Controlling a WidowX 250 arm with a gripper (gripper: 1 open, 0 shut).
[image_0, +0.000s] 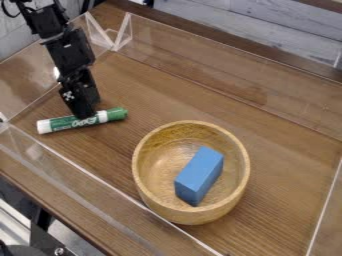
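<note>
A green and white tube (80, 120) lies at the left of the wooden table. My black gripper (80, 106) is lowered just over the middle of the tube; its fingers are dark and small, and whether they touch the tube is hard to tell.
A round yellow bowl (154, 165) holding a blue block (199, 176) sits at the lower middle. The table (241, 90) is clear at the back and right. Clear walls or edges border the left side.
</note>
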